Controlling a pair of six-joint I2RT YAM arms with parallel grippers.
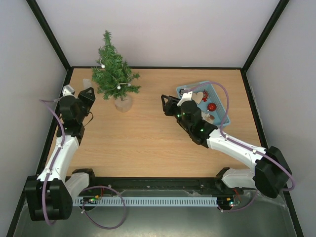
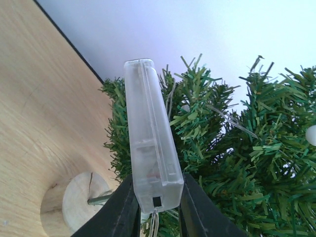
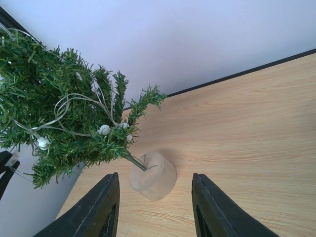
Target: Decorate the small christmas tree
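The small green tree stands at the back left on a round wooden base, with white balls and a pale wire among its branches. My left gripper is shut on a translucent battery case, which points up beside the tree in the left wrist view. Thin wire runs down from the case's lower end. Right of the tree, my right gripper is parted, with nothing between its fingers; the tree base shows beyond the gap in the right wrist view.
A light blue basket at the right holds a heart-shaped wooden ornament, a red ball and other pieces. My right arm reaches across in front of it. The middle of the table is clear.
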